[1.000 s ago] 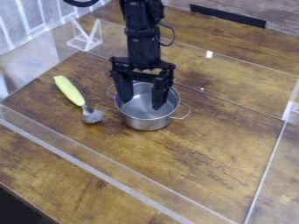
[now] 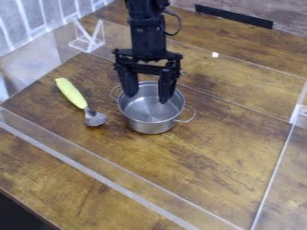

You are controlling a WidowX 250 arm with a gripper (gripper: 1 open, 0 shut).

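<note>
My black gripper (image 2: 146,75) hangs over a steel pot (image 2: 153,119) with two wire side handles, its fingers pointing down at the pot's rear rim and apart, with nothing visible between them. To the pot's left lies a yellow corn cob or similar long item (image 2: 71,92), with a small silvery utensil (image 2: 95,118) at its lower end.
The wooden table (image 2: 210,171) is clear to the right and in front. Clear panels or rails run along the left and right edges. A small white speck lies at the back right.
My gripper has risen slightly toward the back, up out of the pot's middle. The pot and the yellow item look unmoved.
</note>
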